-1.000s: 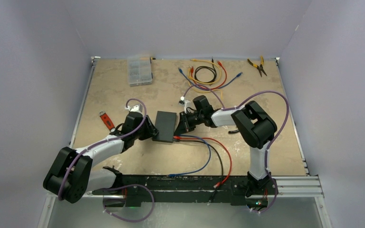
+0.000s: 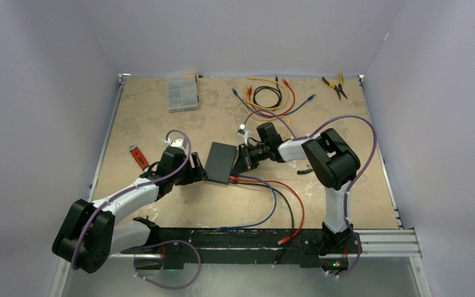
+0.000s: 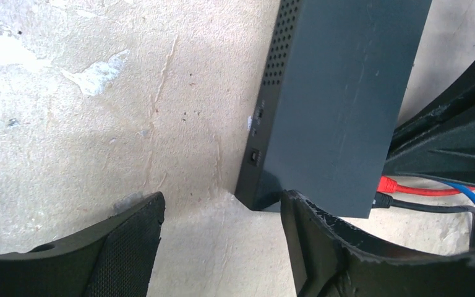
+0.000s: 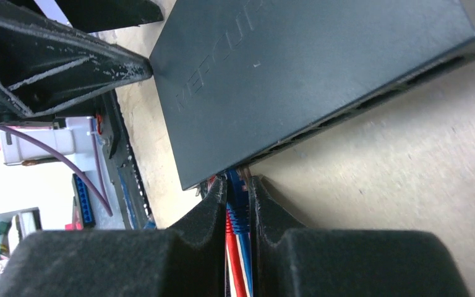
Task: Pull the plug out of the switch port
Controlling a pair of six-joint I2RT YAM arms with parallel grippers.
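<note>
The black switch lies flat mid-table, with blue, red and black cables at its right side near the front corner. My right gripper is shut on the blue plug right at the switch's port edge; whether the plug is still seated is hidden. In the left wrist view, my left gripper is open with nothing between its fingers, at the switch's near left corner. The red plug and black plug are at the switch's edge.
A red-handled tool lies left. A clear organiser box, coiled cables and pliers lie at the back. A small dark object is right of my right gripper. The back left table has the clear organiser box on it.
Over the last second the switch has shifted right with the cables and my right gripper. My left gripper's fingers have parted and moved slightly.
</note>
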